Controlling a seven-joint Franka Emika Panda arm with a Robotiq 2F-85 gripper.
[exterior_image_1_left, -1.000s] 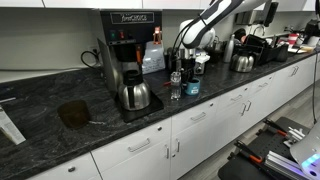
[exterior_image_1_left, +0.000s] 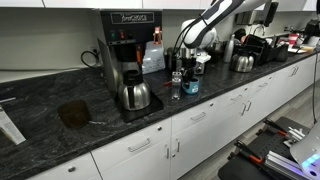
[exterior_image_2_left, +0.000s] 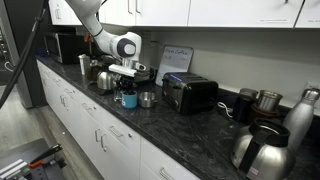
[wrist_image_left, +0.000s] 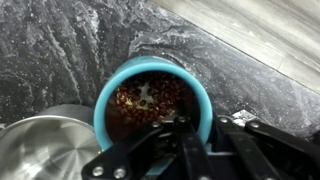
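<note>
A blue cup (wrist_image_left: 103, 112) stands on the dark counter, seen from above in the wrist view with reddish-brown bits inside. The same cup (exterior_image_1_left: 192, 88) appears below the white arm in exterior view 1, and the cup (exterior_image_2_left: 129, 100) is likewise under the arm in exterior view 2. At the cup's near side, my gripper reaches over the rim and hides part of the cup. Its fingers are shut; nothing shows between the fingers, and whether the thin rim is between them is hidden.
A metal bowl (wrist_image_left: 45, 150) sits close beside the cup. The clear bottle (exterior_image_1_left: 176, 86) is nearby, with a coffee machine and steel carafe (exterior_image_1_left: 136, 92) farther left. A toaster (exterior_image_2_left: 188, 93) stands against the wall. The counter's front edge is near the cup.
The arm and gripper stay over the cup. No clear movement of the cup or the other counter objects shows.
</note>
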